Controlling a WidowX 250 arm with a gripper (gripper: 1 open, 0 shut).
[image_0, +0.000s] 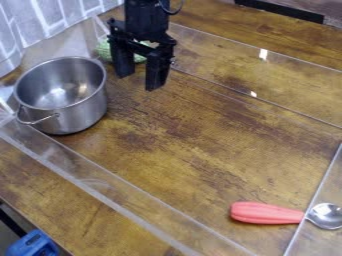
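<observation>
A black gripper (140, 62) hangs over the back left of the wooden table, right of and above a steel pot (60, 95). Its two fingers stand apart, with no object visible between them. Behind it lies a green object (104, 48), partly hidden by the arm. At the front right is a spoon with a pink handle (267, 212) and a metal head (325, 214).
Clear plastic walls (120, 205) edge the work area. A blue object (34, 246) sits at the lower left corner. The middle and back right of the table (214, 130) are bare.
</observation>
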